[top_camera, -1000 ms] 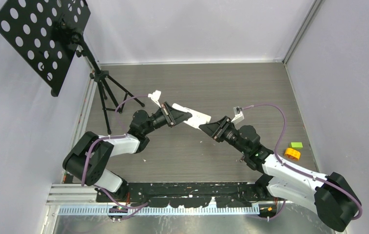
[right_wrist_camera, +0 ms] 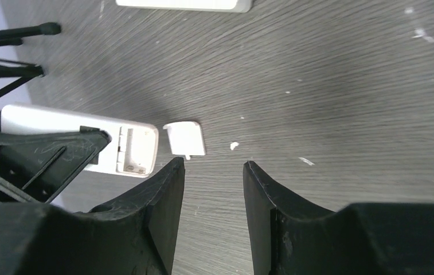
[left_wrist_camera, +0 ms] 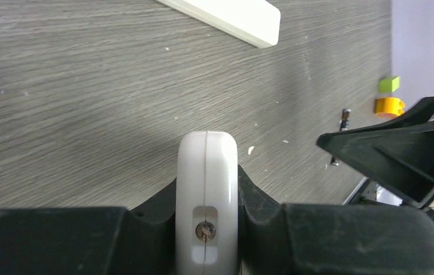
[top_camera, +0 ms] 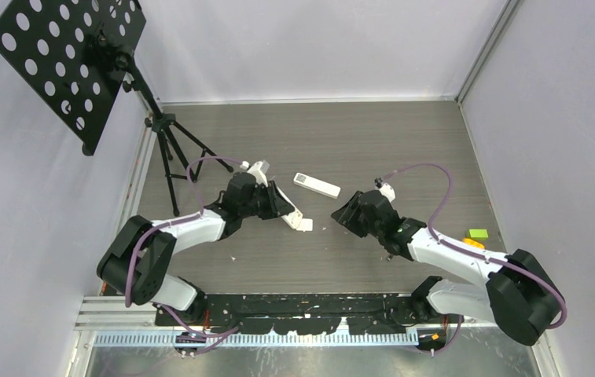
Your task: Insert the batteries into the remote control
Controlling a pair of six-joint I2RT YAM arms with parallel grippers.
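Observation:
My left gripper [top_camera: 288, 207] is shut on a white remote control [right_wrist_camera: 54, 121], tilted just above the table. In the right wrist view an open battery recess [right_wrist_camera: 139, 150] shows at its end. The small white cover [right_wrist_camera: 186, 138] lies on the table just off that end. To the right, my right gripper stands partly open, apart from the remote, with only bare table between its fingers. A thin dark battery [left_wrist_camera: 345, 118] lies on the table behind the right gripper in the left wrist view, part of it covered by a finger.
A second white remote-like bar [top_camera: 317, 185] lies behind, between the grippers. A green block [top_camera: 477, 234] and a yellow object [top_camera: 473, 243] sit at the right edge. A black stand [top_camera: 164, 126] rises at the left. The back of the table is clear.
The right gripper has parted from the remote's end and its fingers have spread. My left gripper has drawn the remote left and toward the front. The white cover now lies on the table.

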